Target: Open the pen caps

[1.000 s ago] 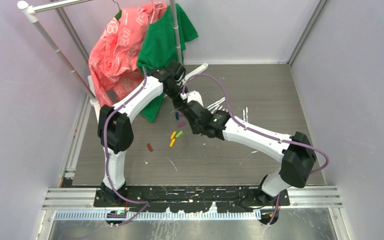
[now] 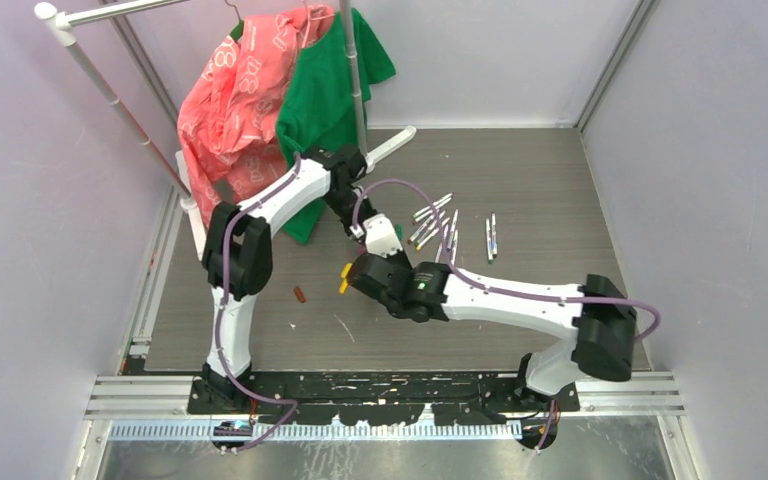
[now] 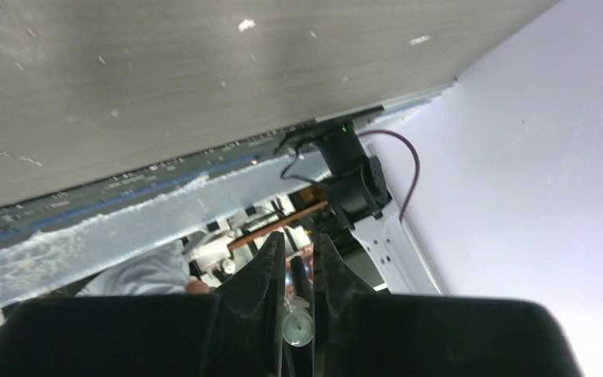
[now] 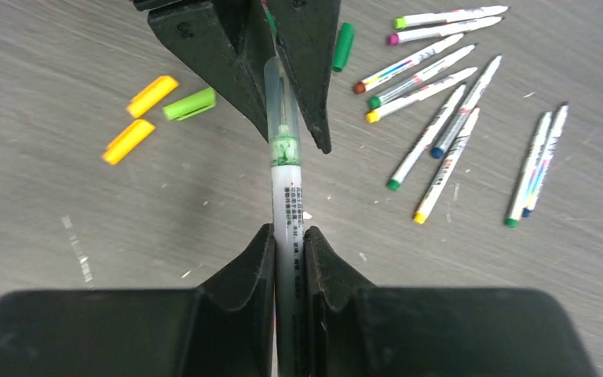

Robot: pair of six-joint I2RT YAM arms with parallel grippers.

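My right gripper is shut on a white marker (image 4: 289, 204), upright in the right wrist view, its green-tinged clear end pointing up into my left gripper's dark fingers. A bit of green shows between those fingers. In the left wrist view my left gripper has a narrow gap with a pale round end (image 3: 297, 326) in it; whether it grips is unclear. Other markers (image 4: 432, 141) lie on the table (image 2: 500, 320), with loose green (image 4: 344, 45), light green (image 4: 190, 104) and yellow caps (image 4: 128, 141).
A rack (image 2: 110, 100) with pink (image 2: 220, 120) and green garments (image 2: 370, 60) stands at the back left. A brown piece (image 2: 300, 295) lies left of the caps. The front table is clear.
Both arms have shifted about where the grippers meet; compared with a second ago, my right arm sits lower in the top view, covering more of the caps.
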